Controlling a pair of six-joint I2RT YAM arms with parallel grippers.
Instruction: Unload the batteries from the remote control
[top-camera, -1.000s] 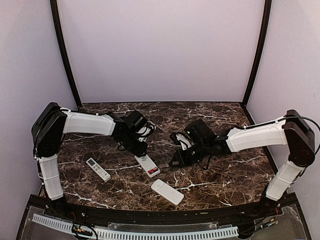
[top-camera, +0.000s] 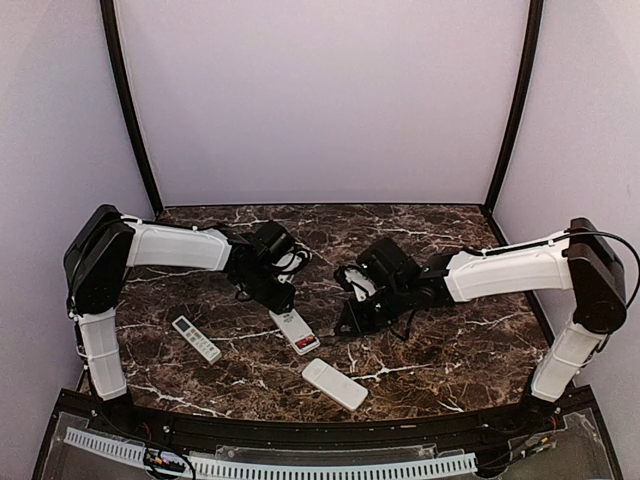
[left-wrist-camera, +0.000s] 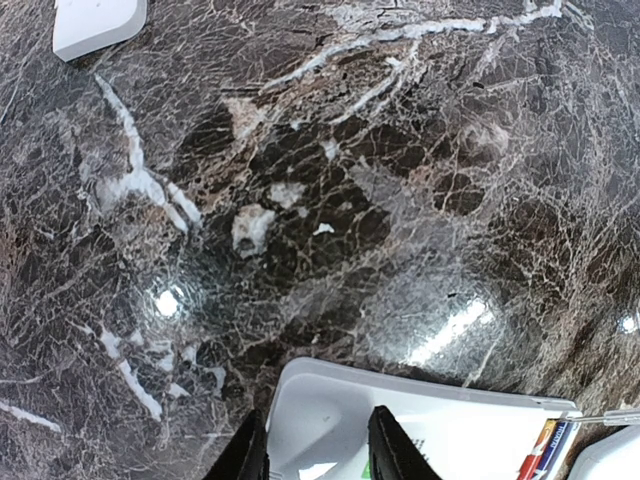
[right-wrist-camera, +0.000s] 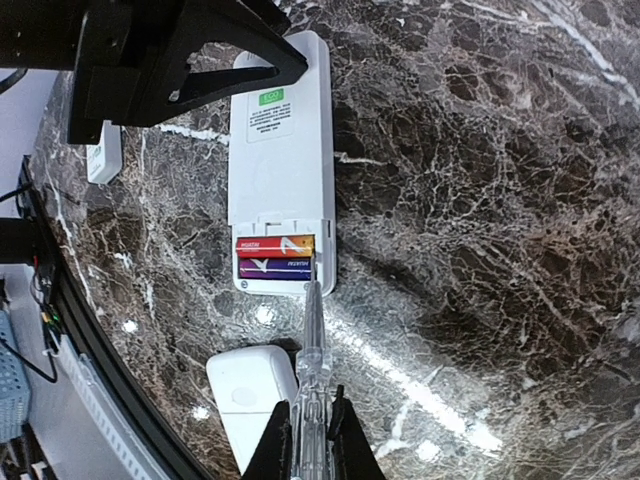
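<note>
The white remote (top-camera: 295, 330) lies back-up on the marble table, its battery compartment uncovered, holding a red battery (right-wrist-camera: 275, 247) and a blue-purple battery (right-wrist-camera: 275, 268). My left gripper is shut on the remote's upper end. My right gripper is shut on a slim tool (right-wrist-camera: 314, 350) with a clear plastic handle, whose tip reaches the edge of the battery compartment beside the batteries. The tool also enters at the right of the left wrist view.
A detached white cover or second remote (top-camera: 334, 384) lies toward the front. Another remote (top-camera: 196, 339) lies at the front left. The right of the table is clear, and a white object lies at the back middle, behind my left gripper.
My right gripper has moved slightly left, toward the remote, with the tool. The left arm and remote show no visible movement.
</note>
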